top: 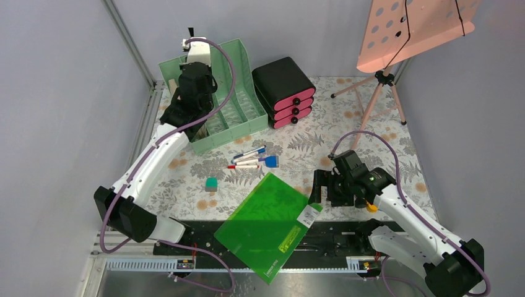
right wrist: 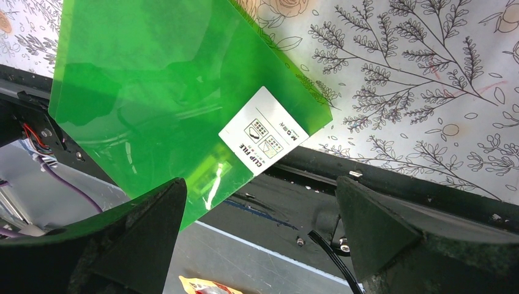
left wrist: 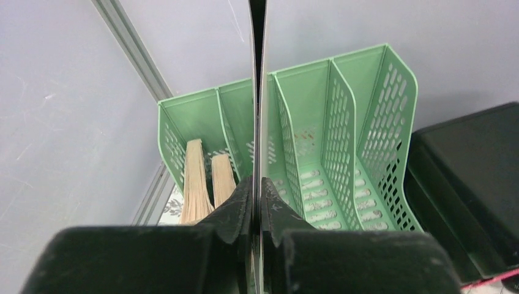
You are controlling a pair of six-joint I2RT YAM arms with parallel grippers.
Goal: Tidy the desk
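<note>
My left gripper is shut on a thin, dark-edged folder (left wrist: 257, 131), seen edge-on and upright in the left wrist view. Both are over the green divided file rack (left wrist: 344, 110); the arm hides them from above, and whether the folder touches the rack's floor cannot be told. Two pale paper bundles (left wrist: 194, 177) stand in the rack's left slots; its right slots are empty. A translucent green folder (top: 263, 223) lies flat across the desk's front edge, overhanging it. By its label corner, my right gripper stands open with nothing between its fingers.
Right of the rack sits a black and pink drawer unit (top: 285, 90). Several markers (top: 246, 158), a blue brush (top: 270, 161) and a teal eraser (top: 211, 184) lie mid-desk. A pink stand (top: 375, 102) occupies the back right.
</note>
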